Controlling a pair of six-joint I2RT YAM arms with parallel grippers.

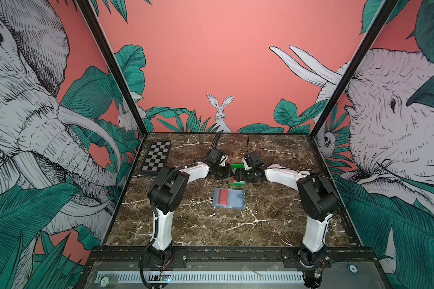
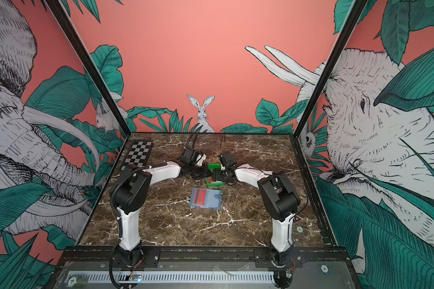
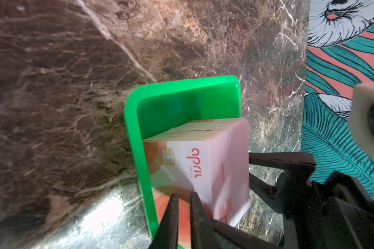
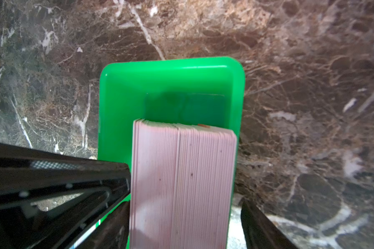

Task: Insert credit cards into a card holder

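Note:
A thick stack of white cards [image 4: 182,186] stands on edge in a green bin [image 4: 170,64]. In the left wrist view the front card [image 3: 174,159] shows a chip and "april" lettering. The fingers of my left gripper are slightly apart before this card's face, with no card seen between them. From the opposite side, my right gripper is open, with one finger on each side of the stack. The blue-grey card holder [image 1: 236,198] lies flat in front of the bin, a red area on its left part.
A black-and-white checkered board [image 1: 156,156] lies at the back left. Both arms reach in close together over the bin. Bare marble tabletop [image 1: 270,219] surrounds the holder at the front and sides.

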